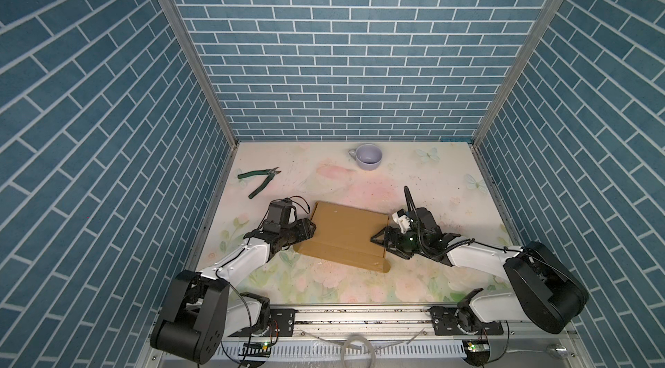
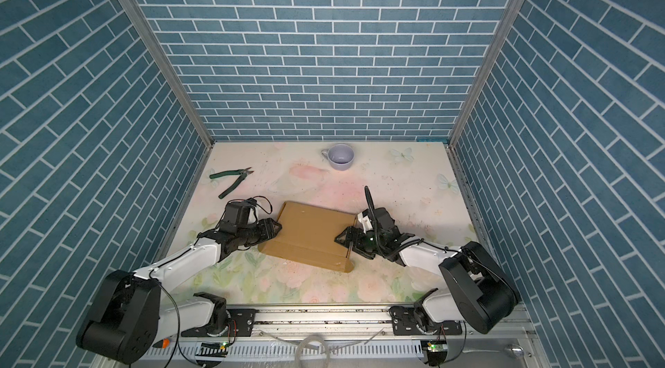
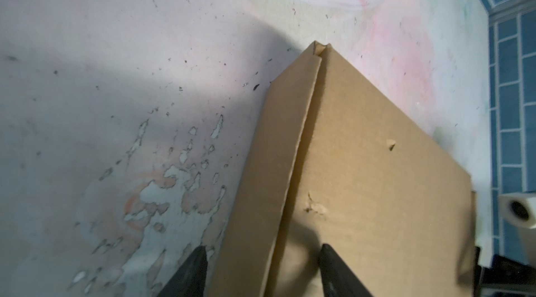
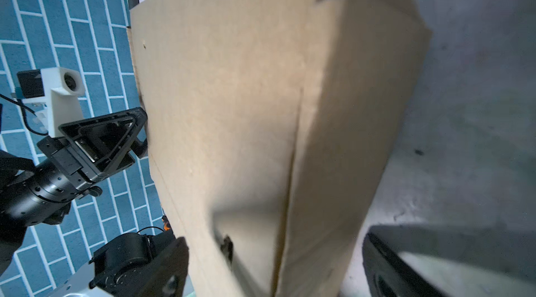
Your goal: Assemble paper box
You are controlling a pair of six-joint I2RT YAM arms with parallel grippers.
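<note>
The brown cardboard box (image 1: 349, 226) lies with its lid panel down over the top, slightly turned on the table. At its left end, my left gripper (image 1: 308, 229) is partly open, its fingers (image 3: 335, 274) set apart on either side of the end wall; a narrow dark slit runs between that wall and the lid in the left wrist view. My right gripper (image 1: 384, 238) stands open at the opposite end. In the right wrist view its fingers (image 4: 390, 269) straddle the box's right edge, one over the lid and the other outside the side wall.
A lilac cup (image 1: 368, 156) stands at the back, and green-handled pliers (image 1: 260, 179) lie at the back left. Bare table (image 1: 443, 181) surrounds the box at the back and in front.
</note>
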